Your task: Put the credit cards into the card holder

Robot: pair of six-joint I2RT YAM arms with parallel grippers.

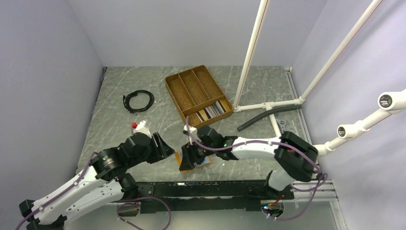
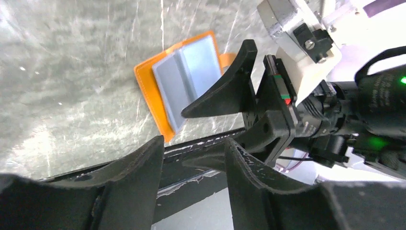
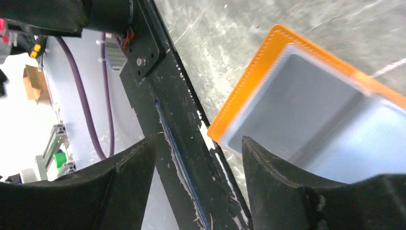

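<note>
The card holder, orange-edged with pale blue-grey pockets, lies spread flat near the table's front edge. Several cards stand in the front compartment of a brown wicker tray. My left gripper is just left of the holder, with a gap and nothing between its fingers. Over the holder hangs my right gripper, hiding part of it from the top. Its fingers are apart and empty, and the holder's orange corner shows beyond them.
A coiled black cable rests at the back left. White pipes and a dark grey tube stand on the right. Clear table lies between the cable and the tray.
</note>
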